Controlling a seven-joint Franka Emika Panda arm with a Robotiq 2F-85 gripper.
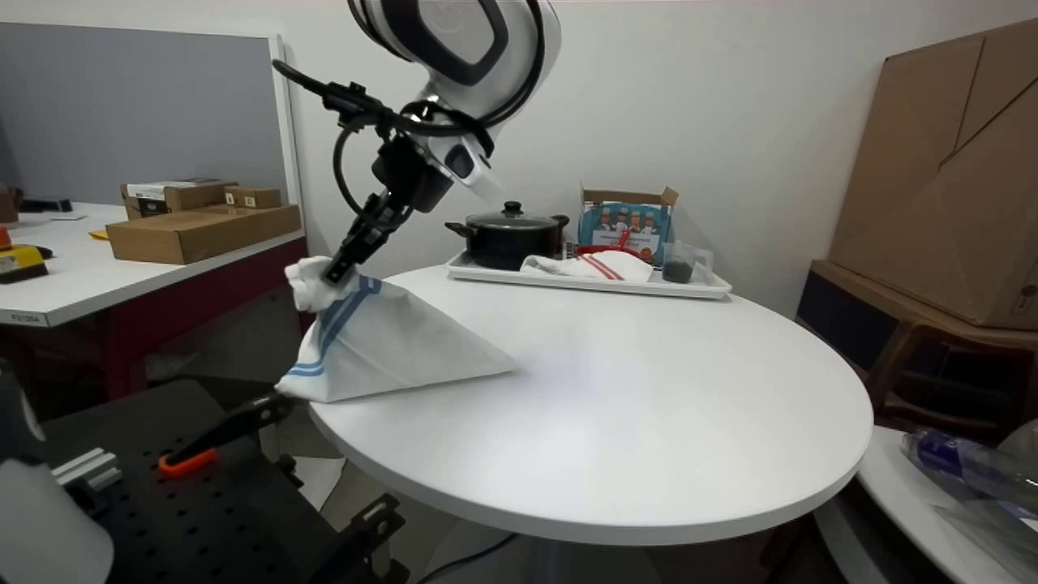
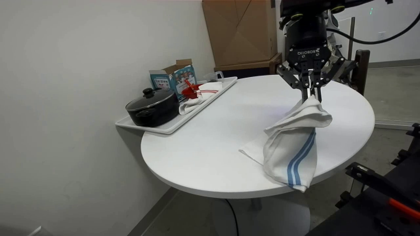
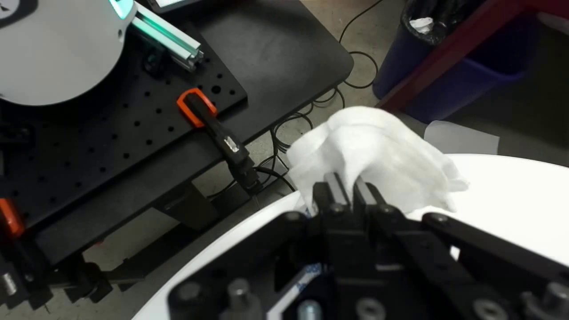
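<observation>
My gripper is shut on a white towel with blue stripes, pinching its bunched upper part. In exterior view 1 the held end is above the left rim of the round white table, while a pointed corner trails rightward on the tabletop. Exterior view 2 shows the towel hanging below the gripper, its striped end at the table's near edge. White cloth bulges out ahead of the fingertips in the wrist view, where the gripper is over the table's edge.
Along the table's back, a white tray carries a lidded black pot, a red-striped cloth, a blue box and a clear jug. The middle and right of the table are bare. A black bench with clamps stands beside the table.
</observation>
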